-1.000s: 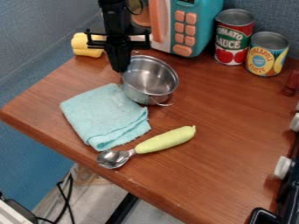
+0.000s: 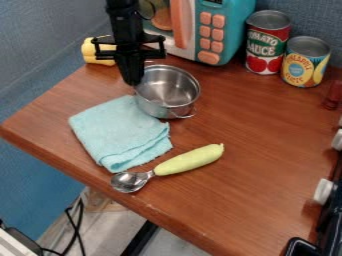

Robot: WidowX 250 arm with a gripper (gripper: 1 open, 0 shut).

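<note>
The black gripper (image 2: 132, 70) points down at the left rim of a steel pot (image 2: 170, 95), its fingertips at or just above that rim; whether it grips the rim is unclear. The pot stands upright on the wooden table (image 2: 261, 150), beside a folded light-blue towel (image 2: 118, 130). A steel scoop (image 2: 128, 182) with a pale yellow handle (image 2: 190, 159) lies in front.
A teal toy microwave (image 2: 214, 30) stands at the back, with a tomato can (image 2: 266, 45) and a yellow-labelled can (image 2: 305, 62) to its right. A yellow object (image 2: 94, 50) sits behind the arm. A black appliance (image 2: 321, 225) borders the right edge.
The gripper has shifted slightly left and down from where it was a second ago, and the pot has moved slightly left with it.
</note>
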